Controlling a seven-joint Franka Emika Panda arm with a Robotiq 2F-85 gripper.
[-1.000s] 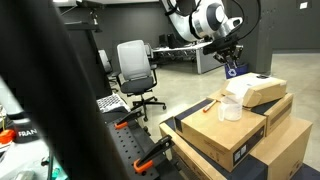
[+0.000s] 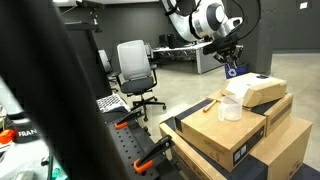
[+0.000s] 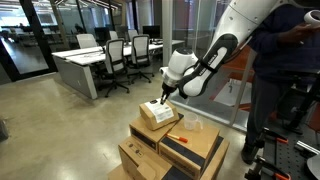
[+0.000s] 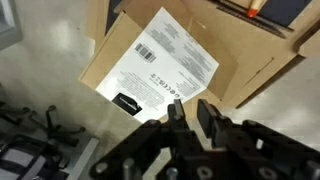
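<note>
The white arm reaches over the boxes from behind, and my gripper (image 2: 231,64) hangs above the small cardboard box (image 2: 266,93). In the wrist view, the gripper is open, its two dark fingers a little apart with nothing between them. Beneath them lies that box's large white label (image 4: 158,68), printed with a barcode and text. On the big cardboard box (image 2: 222,127), an orange stick-like object (image 2: 209,105) lies beside a clear plastic container (image 2: 231,107). The small box (image 3: 158,114) stands behind these items in the second exterior view.
More large cardboard boxes (image 2: 284,148) stand to the right and form the raised surface. Dark equipment fills the left foreground of the first exterior view. Office chairs (image 2: 135,65) stand well back, with open floor around them.
</note>
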